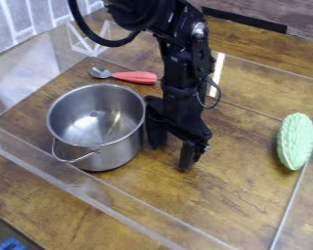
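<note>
My black arm comes down from the top centre, and its gripper (174, 145) hangs low over the wooden table (199, 205), just right of a steel pot (101, 142) with a wire handle. The gripper's fingers are spread open, with nothing visible between them; their dark shapes partly merge with the shadow. A spoon with a red handle (134, 77) lies behind the pot. A pale green cabbage-like object (295, 142) lies at the right.
A pale strip stands behind the arm. Clear panels edge the table at the left and front. The table is free between the gripper and the green object and in front of it.
</note>
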